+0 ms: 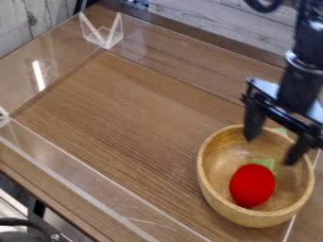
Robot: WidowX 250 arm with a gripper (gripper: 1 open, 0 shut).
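My gripper (270,137) is at the right of the view, its black body angled down with the two fingers spread open over the back part of a wooden bowl (218,186). No object shows between the fingers. In the bowl sit a red round object (252,186) and a small green piece, partly hidden behind it.
The wooden table (108,123) is mostly clear across the middle and left. A small clear, angular item (101,31) stands at the back left. A pale wooden board edge runs along the back.
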